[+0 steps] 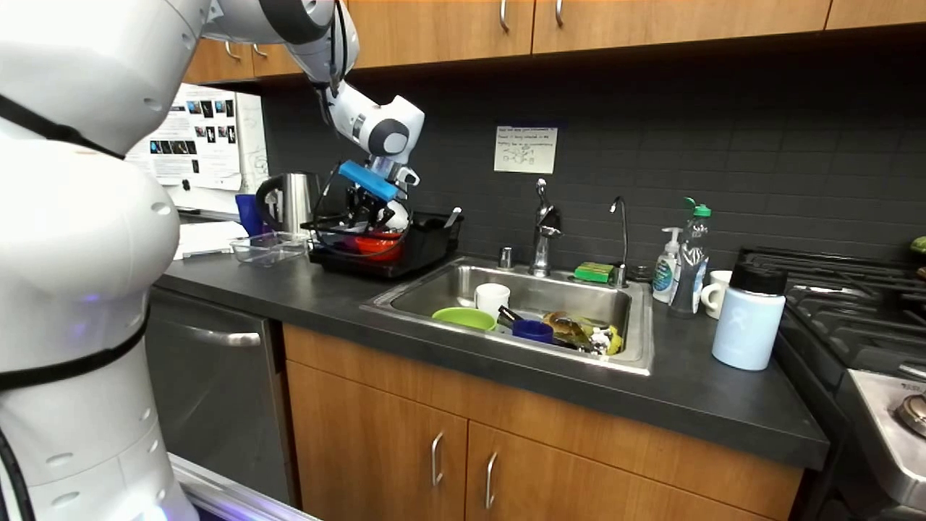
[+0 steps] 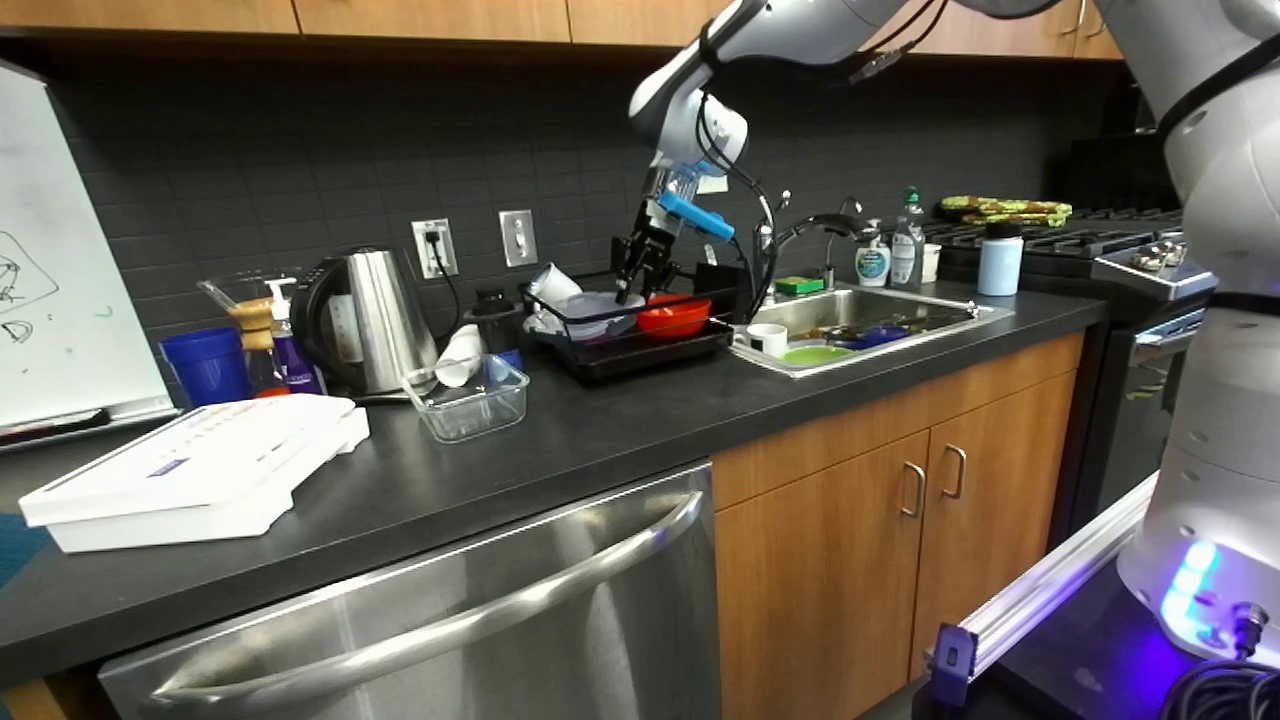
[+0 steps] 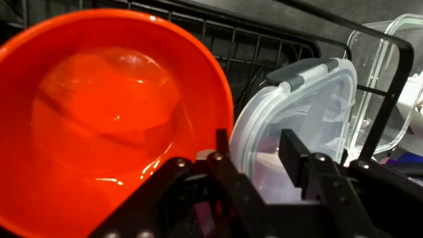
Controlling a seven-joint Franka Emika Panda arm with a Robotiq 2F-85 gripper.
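Observation:
A red bowl fills the left of the wrist view; it sits in the black dish rack. Beside it stands a clear plastic container with grey clips on its edge. My gripper is partly open over the rack. One of its fingers overlaps the bowl's right rim, and the other lies in front of the clear container. Whether either finger touches them cannot be made out. In exterior view 2 the gripper points down between the container and the red bowl.
A glass dish stands left of the rack, near the kettle. To the right, the sink holds a white mug, a green bowl and other dishes. The rack's raised wire handle passes close by the gripper.

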